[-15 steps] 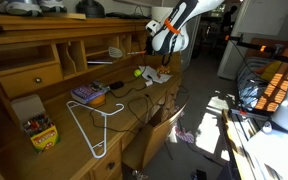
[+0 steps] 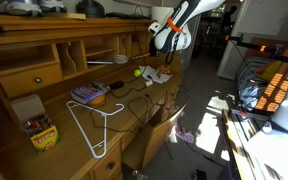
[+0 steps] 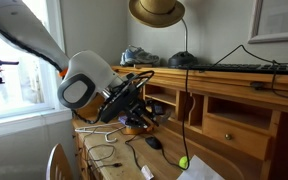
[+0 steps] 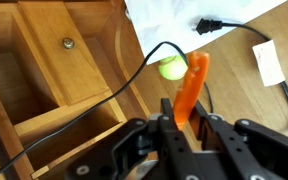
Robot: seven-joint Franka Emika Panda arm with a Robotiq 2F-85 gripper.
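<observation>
In the wrist view my gripper is shut on a slim orange object (image 4: 193, 86), which sticks out from between the fingers toward the desk. What it is cannot be told from its visible end. Below and beyond it on the desk lies a yellow-green ball (image 4: 173, 67). A white cloth or paper (image 4: 174, 22) is spread beside the ball. The arm (image 2: 170, 38) reaches over the far end of the desk in the first exterior view, where the fingertips are too small to make out.
A black cable (image 4: 119, 92) crosses the desk by an open wooden compartment (image 4: 69, 155). Toward the near end lie a white hanger (image 2: 96, 130) and a colourful box (image 2: 41, 132). A dark mouse (image 3: 153, 142) rests on the desk. Shelves line the back.
The arm has shifted slightly to the right at the far end of the desk. The desk items look unmoved.
</observation>
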